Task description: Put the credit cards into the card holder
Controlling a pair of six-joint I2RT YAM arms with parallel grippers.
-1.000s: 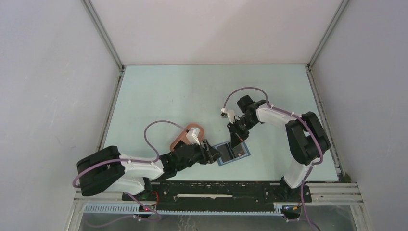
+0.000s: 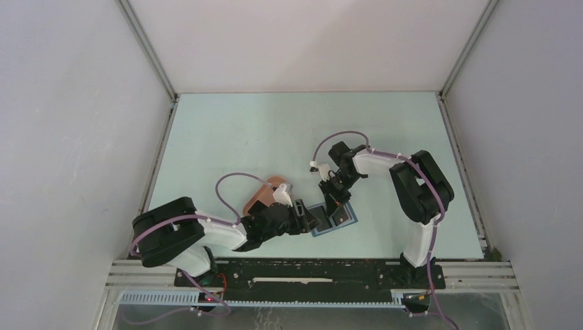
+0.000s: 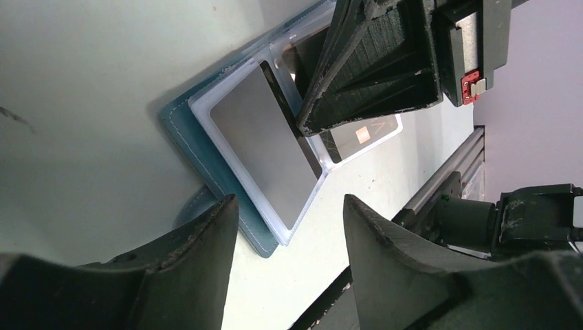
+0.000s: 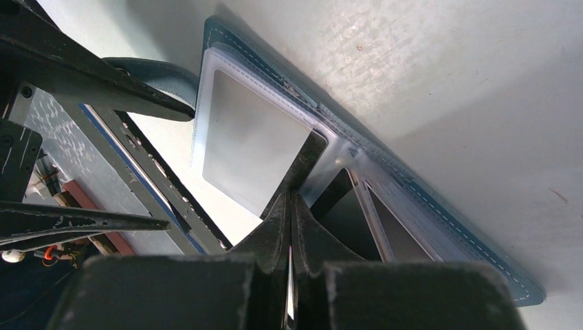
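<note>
The blue card holder lies open on the table with clear sleeves; dark and grey cards show inside it. My right gripper is shut at the middle of the holder, over the sleeves; what is between its fingertips is hidden, though a thin pale strip shows lower between the fingers. My left gripper stands part open just beside the holder's left end, with nothing visible between its fingers.
An orange-brown tray lies left of the holder, partly under the left arm. The back of the table is clear. The table's front edge and dark rail are close by.
Both grippers have moved slightly inward over the holder, the left one rightward, the right one leftward and a little down. The holder stays in place.
</note>
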